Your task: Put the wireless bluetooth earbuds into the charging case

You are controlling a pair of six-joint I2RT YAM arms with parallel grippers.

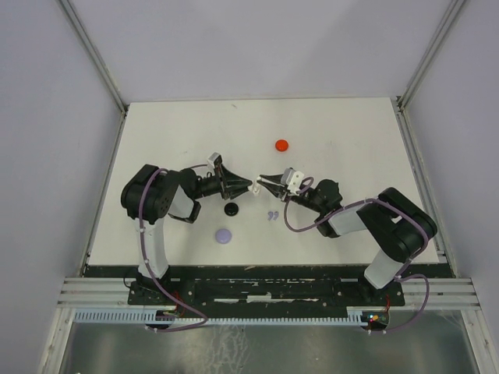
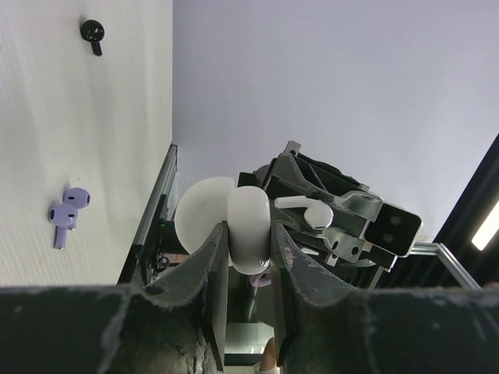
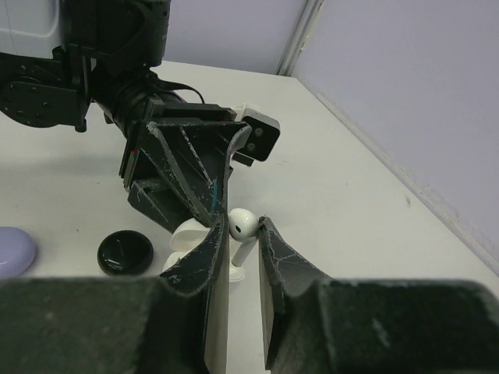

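Note:
In the left wrist view my left gripper is shut on the white charging case (image 2: 246, 214), whose lid stands open. My right gripper (image 1: 260, 181), shut on a white earbud (image 3: 243, 222), holds it right at the case. In the right wrist view the earbud's stem points downward over the open case (image 3: 187, 234); I cannot tell if it is inside. The two grippers face each other above the middle of the white table (image 1: 327, 132).
A red disc (image 1: 281, 145) lies behind the grippers, a black one (image 1: 231, 209) and a lilac one (image 1: 223, 235) in front-left. Two small lilac earbuds (image 1: 273, 215) lie just in front. The table's back is largely clear.

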